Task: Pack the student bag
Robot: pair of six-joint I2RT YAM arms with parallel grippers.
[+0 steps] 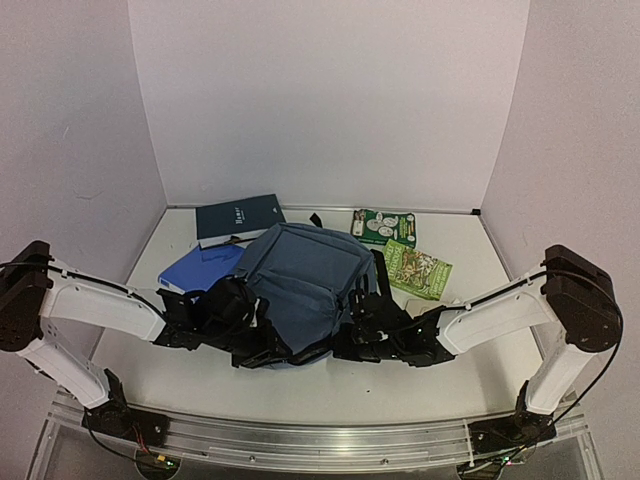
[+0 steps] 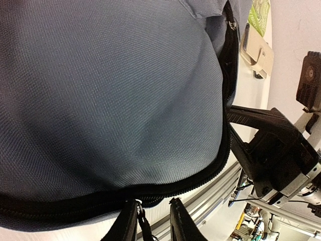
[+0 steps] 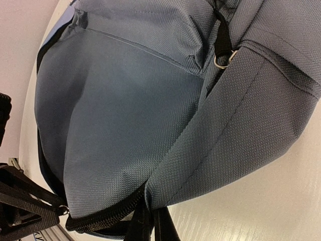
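The blue-grey student bag (image 1: 305, 265) lies in the middle of the table, its black-edged opening (image 2: 100, 199) toward the front. At that zipped edge, my left gripper stands open in the left wrist view. A zipper pull (image 2: 143, 221) with a dark strap lies between its fingers, not visibly clamped. In the right wrist view, my right gripper is shut on the bag's edge at the corner of the side panel (image 3: 230, 125). What is inside the bag is hidden.
Behind the bag at left are a dark book (image 1: 240, 218) and a blue folder (image 1: 200, 268). To the right lie a green box (image 1: 383, 226), a green patterned packet (image 1: 417, 270) and a beige item (image 2: 257, 50). The table's front strip is clear.
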